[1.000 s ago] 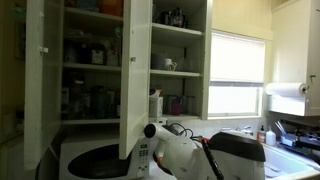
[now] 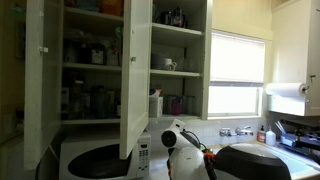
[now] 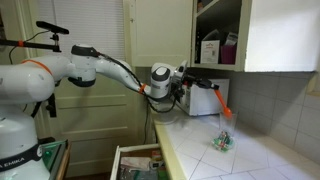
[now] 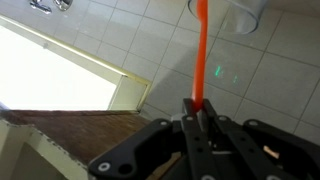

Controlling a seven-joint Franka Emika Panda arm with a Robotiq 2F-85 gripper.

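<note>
My gripper is shut on a long orange stick-like utensil [image 4: 202, 50], which runs away from the fingers toward the top of the wrist view. In exterior view 2 the orange utensil [image 3: 222, 96] slants down from the dark gripper [image 3: 213, 83] over the white counter. Below its lower end stands a small clear cup or glass [image 3: 223, 142] with something green at it. Whether the utensil's tip touches the cup cannot be told. A clear glass [image 4: 240, 16] also shows at the top of the wrist view, close beside the utensil.
The white tiled counter [image 3: 195, 150] has bare room around the cup. An open drawer [image 3: 140, 160] with items inside lies below its edge. A white microwave [image 2: 95, 155] stands under the open cabinet, whose door [image 2: 135, 75] juts outward. A sink [image 2: 295, 160] is at the right.
In exterior view 1 the arm's white links have shifted and turned; the rounded upper link has moved rightward and more of it stands upright.
</note>
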